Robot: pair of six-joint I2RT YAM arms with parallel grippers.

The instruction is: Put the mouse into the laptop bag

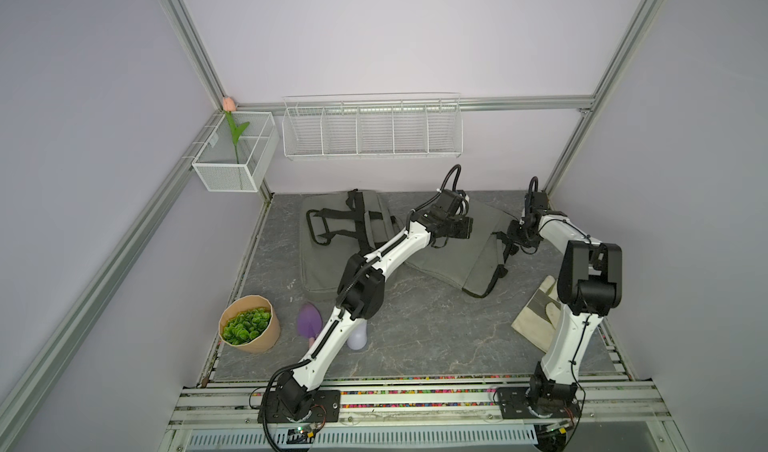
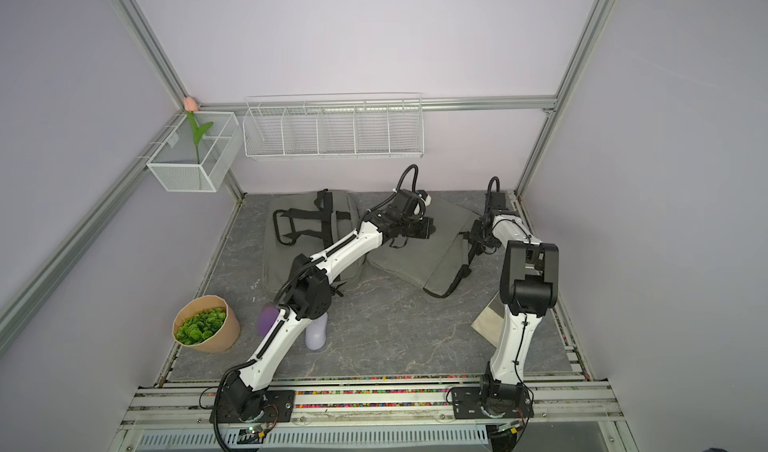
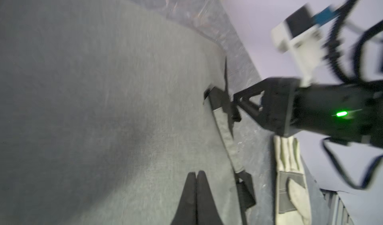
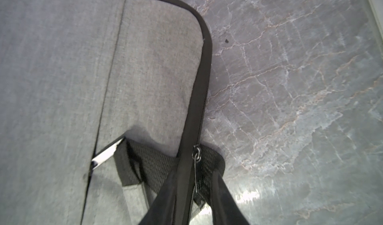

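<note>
The grey laptop bag is laid across the table, with a second grey section bearing black straps to its left. My left gripper is shut over the bag's fabric, nothing visible between its fingers. At the bag's right edge, my right gripper has its fingers apart, with the black zip edge and a small metal zip pull between them; whether they touch cannot be told. A pale lavender rounded object, possibly the mouse, rests at the front left, partly behind the left arm in the top left view.
A purple paddle-shaped item lies left of the lavender object. Beyond it stands a tan pot of greenery. A beige glove lies beside the right arm. White wire baskets hang at the back. The front middle table is clear.
</note>
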